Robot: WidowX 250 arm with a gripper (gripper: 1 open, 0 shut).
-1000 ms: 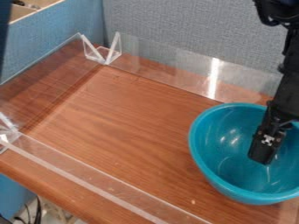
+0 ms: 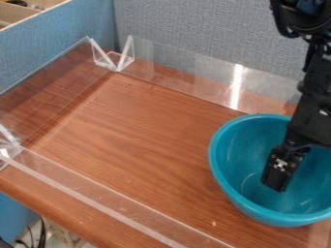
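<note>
A teal plastic bowl [image 2: 238, 172] rests on the wooden table at the right side of the camera view. My black gripper [image 2: 280, 167] reaches down into it from the upper right, its lower end inside the bowl. The fingertips are dark and small against the bowl; no object shows clearly between them, and whatever lies beneath the gripper is hidden.
The wooden table [image 2: 135, 136] is bare left of the bowl. Clear plastic edging with white corner brackets [image 2: 112, 58] borders it. Grey padded panels stand behind, a blue one at the upper left, and cables hang at the lower left.
My gripper has shifted slightly to the left inside the bowl. The bowl has stayed in place.
</note>
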